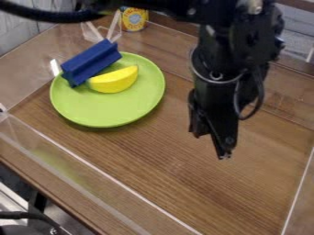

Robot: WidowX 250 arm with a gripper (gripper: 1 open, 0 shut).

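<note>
The black arm comes down from the top right, its gripper (214,134) hanging above the bare wood to the right of the green plate (108,111); it looks shut, with nothing visible between the fingers. On the plate rest a blue block (91,61), tilted at the upper left, and a yellow wedge-shaped piece (114,82) beside it.
A yellow can (134,18) stands at the back, behind a white rabbit-ear shape. The wooden surface (196,193) is clear at the front and right. Clear edging runs along the left front.
</note>
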